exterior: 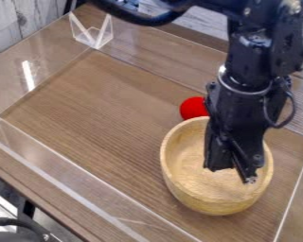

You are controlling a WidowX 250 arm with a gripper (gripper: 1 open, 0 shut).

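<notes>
A wide tan wooden bowl (pixel 199 180) sits on the wooden table at the lower right. The black gripper (pixel 250 154) reaches down from the top over the bowl and hides much of its right and back part; its fingertips are dark and overlap, and nothing shows held between them, so it looks shut. A red round object (pixel 192 107) lies just behind the bowl, partly hidden by the gripper.
The wooden table (pixel 84 123) is clear across the left and middle. A clear plastic piece (pixel 91 30) stands at the far upper left. Dark cables show at the lower left edge.
</notes>
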